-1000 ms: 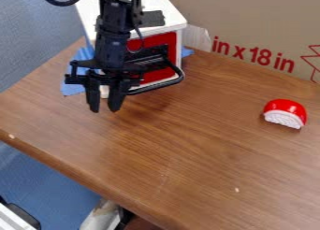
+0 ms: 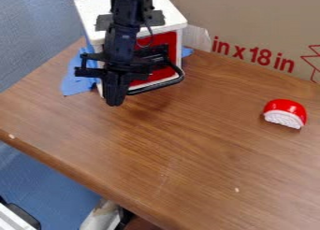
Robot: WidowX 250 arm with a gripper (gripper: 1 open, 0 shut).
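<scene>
A black robot gripper (image 2: 115, 88) hangs at the upper left of the table, in front of a white box (image 2: 166, 11) with a red front panel (image 2: 159, 47). Its fingertips point down and appear close together. Whether anything is between them cannot be seen clearly. A red, white-bottomed object (image 2: 285, 113) lies alone on the right of the wooden table (image 2: 175, 168).
A blue cloth (image 2: 75, 79) lies beside the box on the left. A cardboard panel (image 2: 250, 19) with red printing stands behind the table. The middle and front of the table are clear.
Compared with a second ago, the two fingers have come together and the gripper sits slightly farther back toward the box. The red and white object has not moved.
</scene>
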